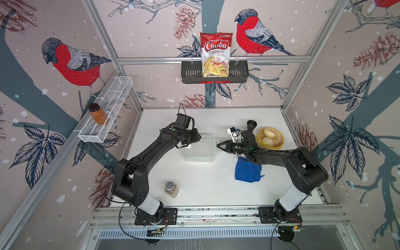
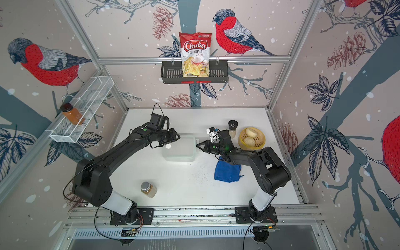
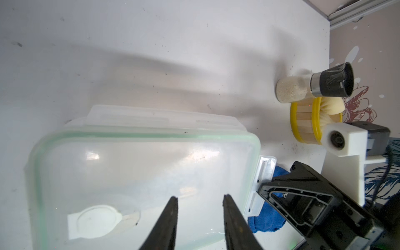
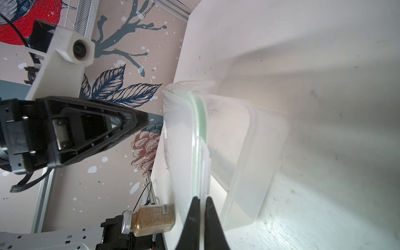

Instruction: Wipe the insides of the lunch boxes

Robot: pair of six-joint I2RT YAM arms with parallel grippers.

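Note:
The translucent lunch box stands in the middle of the table. Its lid, edged in pale green, is tilted off the box, leaving a gap in the right wrist view. My right gripper is shut on the lid's side flap, the thin edge showing between its fingers. Over the lid, my left gripper is open, fingers apart and empty. In the left wrist view the lid covers most of the box. A folded blue cloth lies on the table at the right, partly under the right arm.
A yellow basket and a black-capped shaker stand at the right. One silver-capped jar is at the front left. Dark crumbs are scattered before the box. The back of the table is clear.

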